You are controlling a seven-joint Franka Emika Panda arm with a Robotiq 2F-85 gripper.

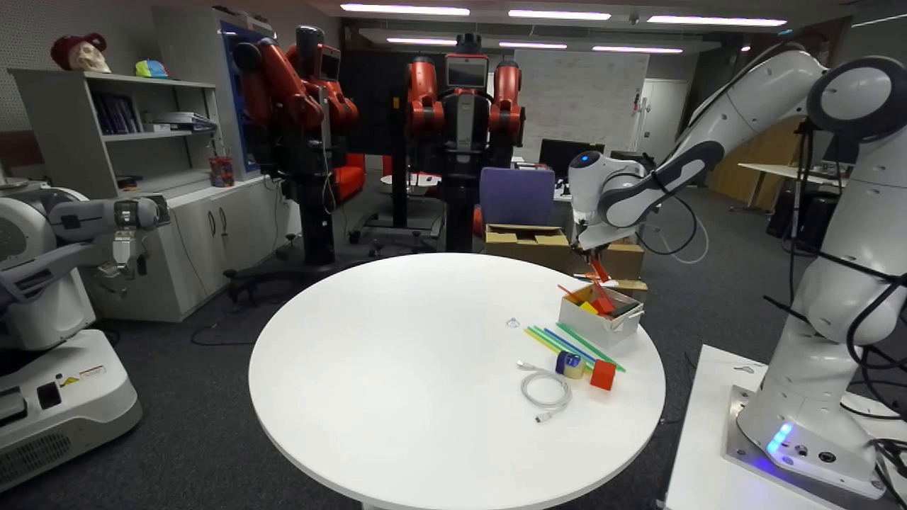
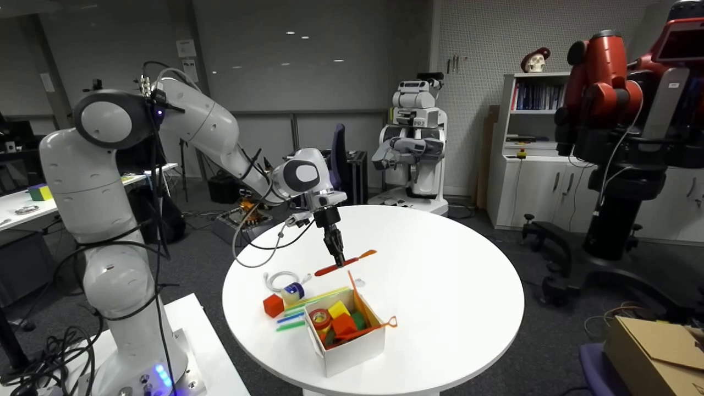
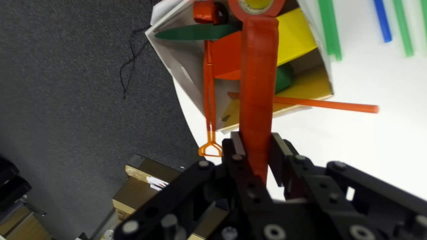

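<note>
A long red object with an orange end [image 2: 326, 270] is held up in the air, with my gripper shut on it. In the wrist view its flat red length [image 3: 259, 80] reaches out over the white box [image 3: 184, 82] and hides part of the contents. Inside the box lie a yellow block [image 3: 295, 36], a red block [image 3: 226, 56], a roll of red tape [image 2: 320, 318] and several green and orange pieces. My gripper is above the box's far side in exterior view 1, where the red object [image 1: 599, 268] slants down toward the box.
An orange stick [image 3: 340, 105] and an orange-handled piece [image 3: 210, 140] stick out over the box rim. Beside the box lie several coloured sticks [image 1: 557, 340], a blue-and-yellow roll [image 1: 571, 365], a red cube [image 1: 603, 375] and a white cable [image 1: 546, 391]. The table's left half [image 1: 365, 365] is clear.
</note>
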